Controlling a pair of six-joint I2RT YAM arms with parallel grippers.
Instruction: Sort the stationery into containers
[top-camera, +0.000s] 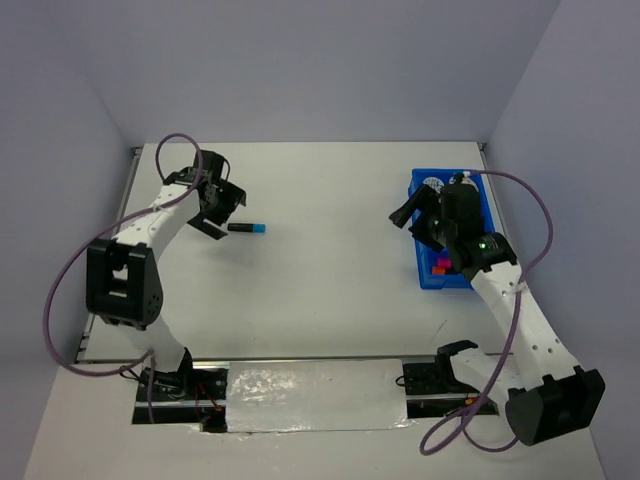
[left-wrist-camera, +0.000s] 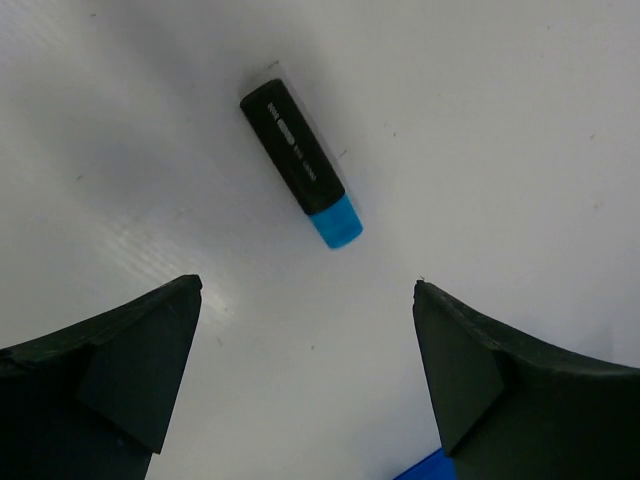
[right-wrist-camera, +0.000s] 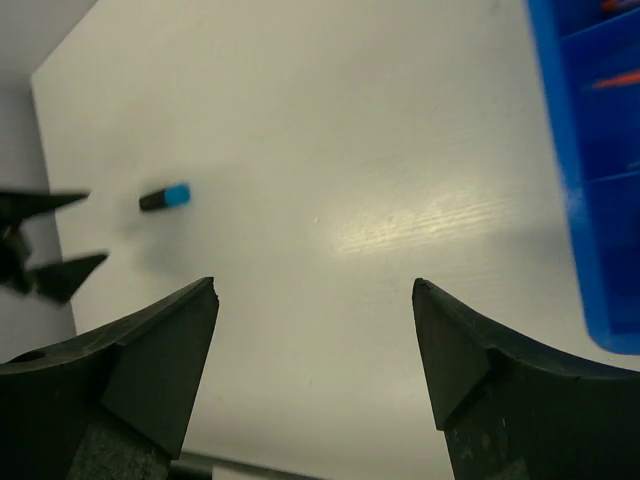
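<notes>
On the white table at the left lies a black highlighter with a blue end (top-camera: 246, 228); the left wrist view shows this highlighter (left-wrist-camera: 296, 155) ahead of and between my fingers, touched by neither. My left gripper (top-camera: 225, 213) is open and empty just beside it. The right gripper (top-camera: 406, 224) stands over the left part of the blue container (top-camera: 429, 282), fingers apart, with nothing between its fingers in the right wrist view. Orange and pink items (top-camera: 441, 266) show in the container's near compartment, and round white-topped items (top-camera: 433, 184) at its far end. My right arm hides much of the rest.
The middle of the table (top-camera: 320, 250) is clear. The container's raised wall (right-wrist-camera: 572, 190) stands to the right in the right wrist view. Grey walls bound the table at the back and sides. Purple cables loop off both arms.
</notes>
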